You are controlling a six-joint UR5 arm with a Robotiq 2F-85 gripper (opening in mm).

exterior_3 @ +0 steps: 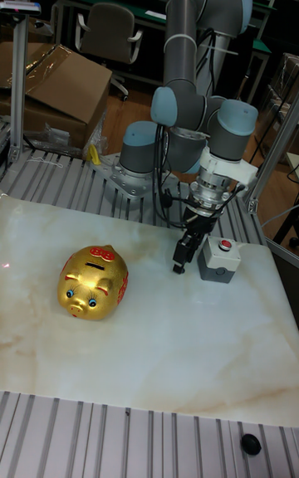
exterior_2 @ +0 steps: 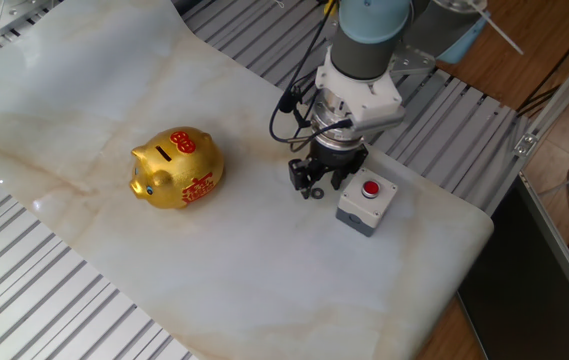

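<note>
My black gripper (exterior_2: 321, 187) is low over the pale sheet, its fingers apart with a gap showing between them. A small dark ring-shaped piece (exterior_2: 317, 193) shows by the left fingertip, and I cannot tell whether the two touch. Just right of the gripper is a white and grey box (exterior_2: 356, 212) with a red button (exterior_2: 370, 188) on top. A golden piggy bank (exterior_2: 178, 168) with red markings and a slot in its back stands upright, well to the left. In the other exterior view the gripper (exterior_3: 184, 265) is beside the box (exterior_3: 218, 263), and the ring cannot be made out.
The marbled sheet (exterior_2: 254, 270) is clear between the piggy bank and the box, and in front of them. Slatted metal table (exterior_2: 24, 270) shows around it. A round black object (exterior_3: 251, 444) lies on the near slats. A cardboard box (exterior_3: 62, 93) stands behind the table.
</note>
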